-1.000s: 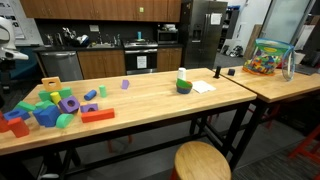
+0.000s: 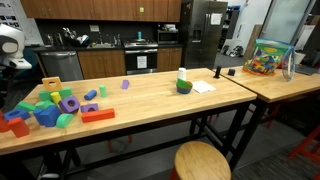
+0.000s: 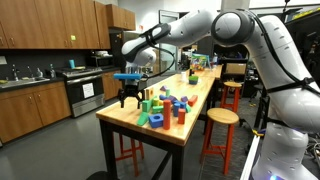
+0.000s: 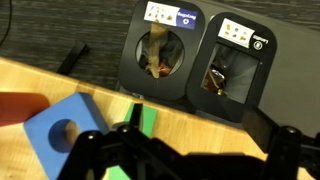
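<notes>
My gripper is open, with nothing between its fingers. In the wrist view it hangs over the table's edge, with part of the bench under it and recycling bins beyond. In exterior view 2 the gripper [image 3: 129,92] is above the end of the wooden table [image 3: 118,113], left of the pile of colored blocks. A blue block with a round hole [image 4: 62,135], a green block [image 4: 140,118] and a red block [image 4: 20,106] show close to the gripper in the wrist view. At the left edge of exterior view 1, the white arm [image 2: 12,42] is partly cut off.
Several blocks crowd the table's left end, with a long red block [image 2: 98,115] in front. Farther right are a green bowl [image 2: 184,87] and white paper [image 2: 203,87]. Mid-table is mostly clear. A stool [image 2: 202,160] stands in front.
In exterior view 1 the white arm has come down and a little to the right, showing more of itself at the left edge. The blocks have not moved.
</notes>
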